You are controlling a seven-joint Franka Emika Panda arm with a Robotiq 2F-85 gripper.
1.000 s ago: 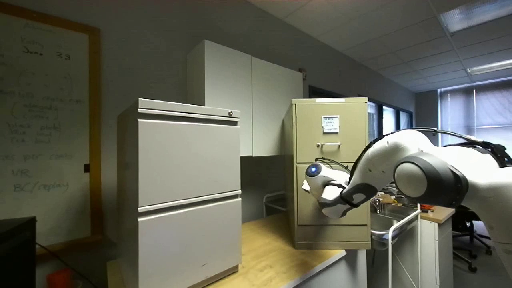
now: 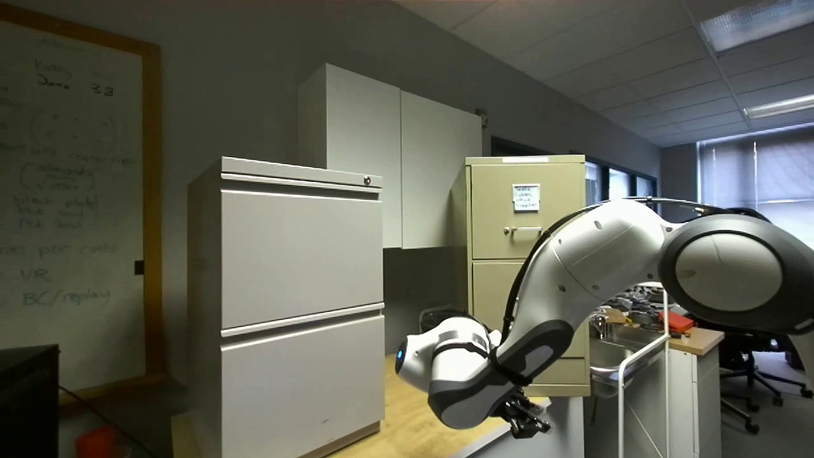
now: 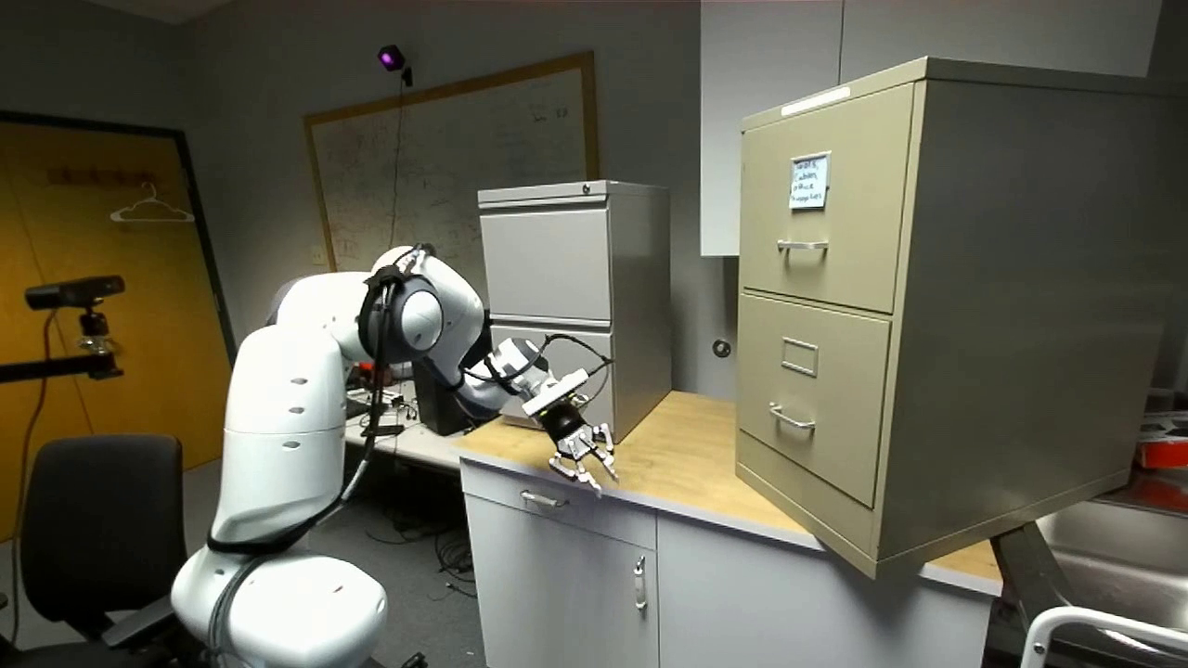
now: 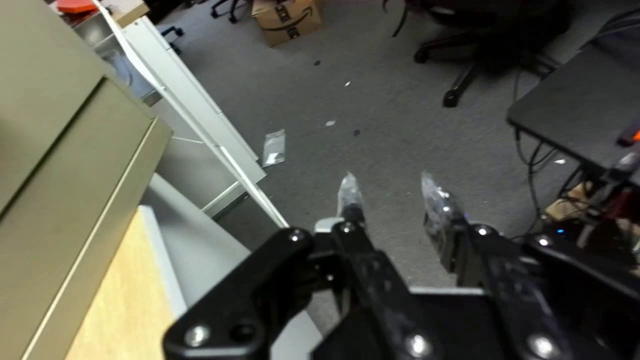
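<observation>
My gripper is part open in the wrist view, its two clear-tipped fingers apart with only the grey floor showing between them. In exterior view 2 the gripper [image 3: 599,473] points down and right, by the front edge of the wooden counter [image 3: 679,440]. The grey two-drawer cabinet [image 3: 546,262] stands behind it with its drawers closed. To the right is the beige filing cabinet [image 3: 819,367], also closed, with a handle on each drawer. In exterior view 1 the gripper [image 2: 534,427] is small and dark below the wrist, its fingers hard to make out.
Below the counter are a drawer handle [image 3: 543,499] and a door handle [image 3: 639,583]. A white rail [image 2: 622,381] stands near the sink. Open floor [image 4: 372,138] lies beyond my fingers, with a cardboard box [image 4: 291,21] farther off.
My arm has swung left and downward in exterior view 1, from in front of the beige cabinet to low over the counter's edge. The cabinets have not moved.
</observation>
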